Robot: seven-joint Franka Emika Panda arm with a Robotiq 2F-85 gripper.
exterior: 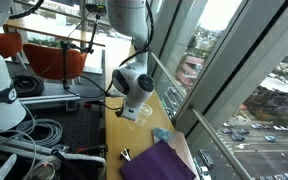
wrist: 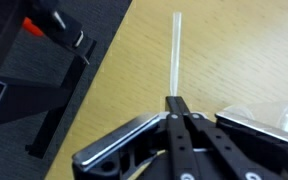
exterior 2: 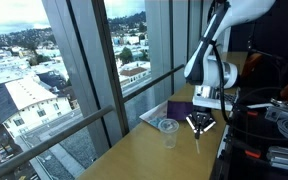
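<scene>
My gripper is shut, its fingertips close together in the wrist view. A thin white stick point(wrist: 175, 52) runs out from the fingertips over the wooden tabletop and appears held between them. In exterior view 2 the stick point(exterior 2: 197, 146) shows as a short pale line below the gripper point(exterior 2: 196, 131). A clear cup point(exterior 2: 169, 138) stands upright on the table beside the gripper, apart from it. Part of the clear cup point(wrist: 284, 115) also shows at the right of the wrist view, partly hidden by a finger.
A purple cloth or mat point(exterior: 159, 163) lies at the near end of the table. A teal item point(exterior: 162, 135) and the clear cup sit near the window. Dark equipment and cables point(exterior: 44, 130) border the table; its wooden surface point(exterior 2: 124, 165) has free room.
</scene>
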